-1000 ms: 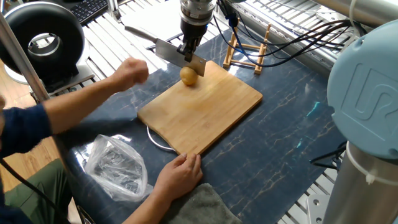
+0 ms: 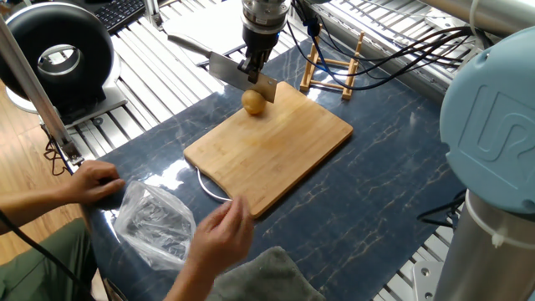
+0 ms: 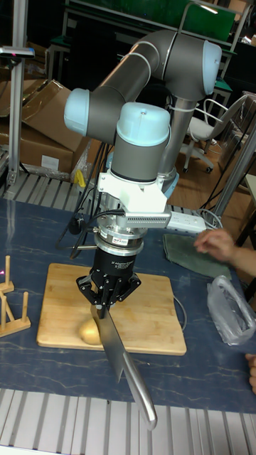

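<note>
My gripper [image 2: 251, 73] is shut on a broad-bladed kitchen knife [image 2: 226, 70], gripping the blade part of the way along. In the other exterior view the knife's steel handle [image 3: 142, 400] points down toward the near edge, away from the gripper [image 3: 102, 307]. A round yellow-brown potato [image 2: 253, 103] rests near the far corner of the wooden cutting board [image 2: 276, 150]. The blade hangs over or just beside the potato [image 3: 89, 333]; whether they touch cannot be told.
A person's hand [image 2: 226, 234] is close to the board's near corner, another hand [image 2: 94, 181] at the table's left edge. A clear plastic bag [image 2: 155, 226], a grey cloth [image 2: 267, 280] and a wooden rack [image 2: 330, 71] surround the board. Dark table right of the board is clear.
The person's left hand has drawn back from beside the potato to the table edge. Their other hand has lifted off the board's corner and shifted left. Arm, knife and potato look unmoved.
</note>
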